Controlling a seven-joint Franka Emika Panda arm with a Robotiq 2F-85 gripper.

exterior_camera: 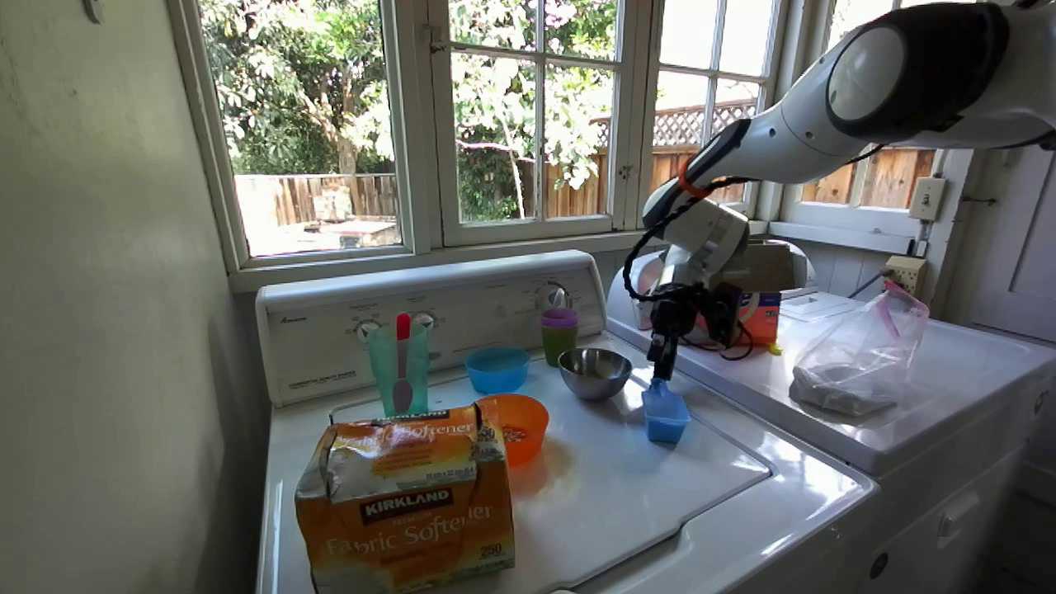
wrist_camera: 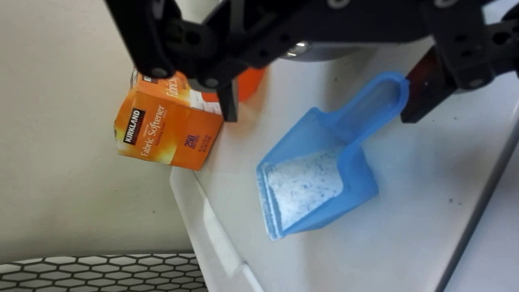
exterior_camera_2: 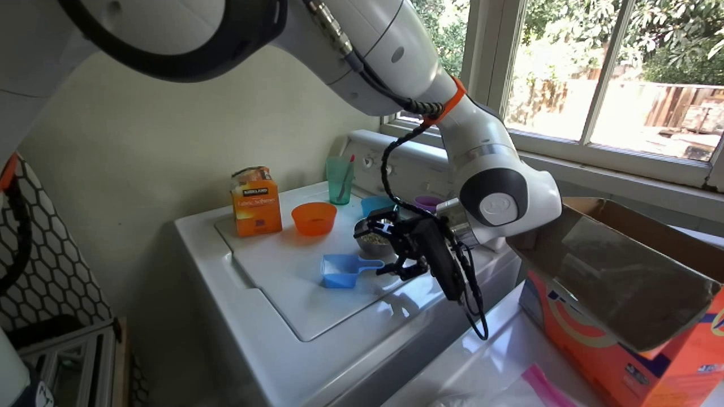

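A blue scoop (wrist_camera: 357, 187) holding speckled white powder (wrist_camera: 306, 185) rests on the white washer lid. In the wrist view its handle (wrist_camera: 377, 104) points up and to the right, its end right beside the right-hand finger (wrist_camera: 425, 90). My gripper is wide open, and the other finger (wrist_camera: 227, 103) is well apart from the scoop. Exterior view 1 has the gripper (exterior_camera: 662, 374) low over the handle end of the scoop (exterior_camera: 665, 417). From exterior view 2, the handle reaches toward the lower finger (exterior_camera_2: 388, 269); whether they touch I cannot tell.
Behind the scoop sits a steel bowl (exterior_camera: 595, 374). Further left are an orange bowl (exterior_camera: 525, 431), a blue bowl (exterior_camera: 497, 370), a green cup (exterior_camera: 416, 374) and a fabric softener box (exterior_camera: 406, 525). The lid's front right is clear. A cardboard box (exterior_camera_2: 631, 325) stands on the neighbouring machine.
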